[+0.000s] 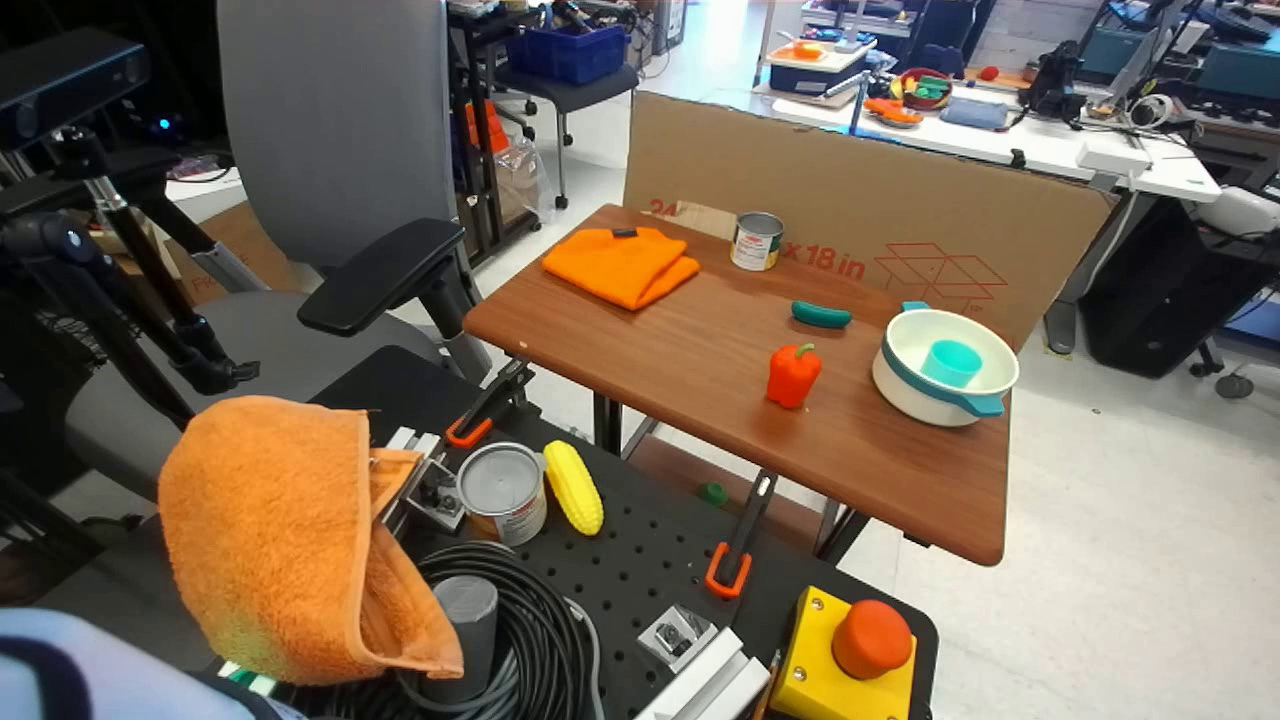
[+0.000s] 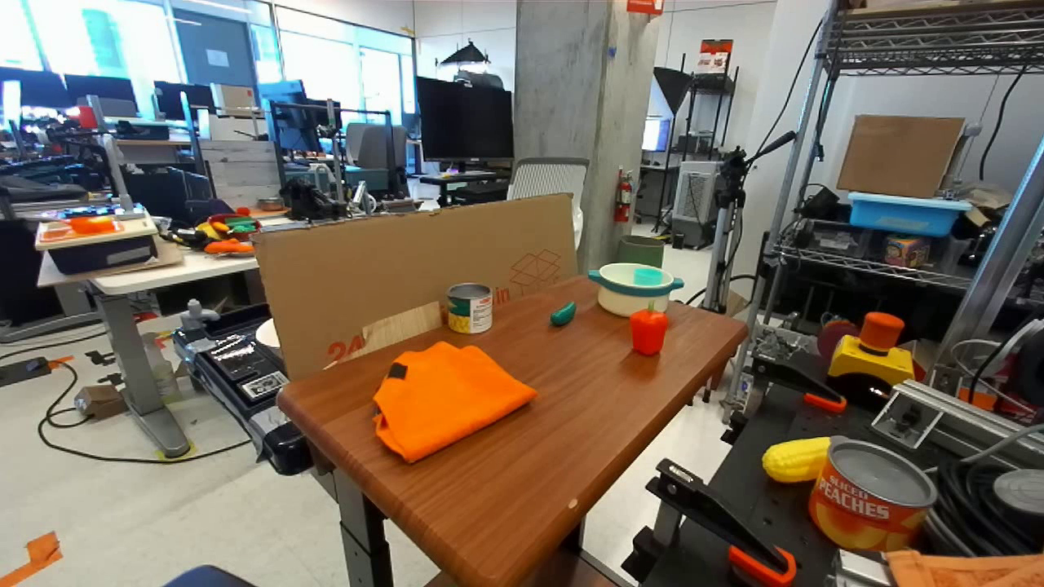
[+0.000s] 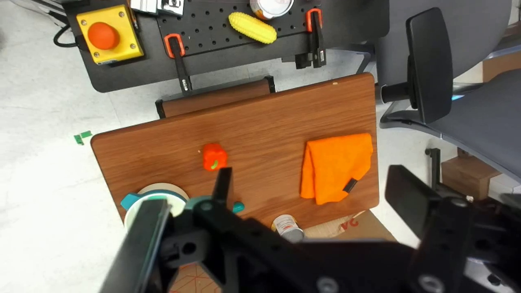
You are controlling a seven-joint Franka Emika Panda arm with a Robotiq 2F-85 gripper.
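Observation:
My gripper shows only in the wrist view, open and empty, high above the wooden table (image 1: 624, 348). A red pepper (image 1: 793, 376) stands near the table's middle right. Behind it lies a green cucumber-like toy (image 1: 821, 314), partly hidden by my gripper in the wrist view. At the table's right end is a white pot (image 1: 918, 402) with teal handles, a teal cup (image 1: 951, 362) inside. The orange cloth (image 2: 445, 396) is folded flat at the opposite end. A can (image 2: 470, 309) stands at the back, by the cardboard.
A cardboard sheet (image 1: 840, 180) walls the table's far side. On the black bench (image 1: 648, 564) are a yellow corn (image 1: 573, 486), a peach can (image 2: 871, 494), clamps, cables and a red stop button (image 1: 872, 638). A grey chair stands beside the table. The table's front middle is clear.

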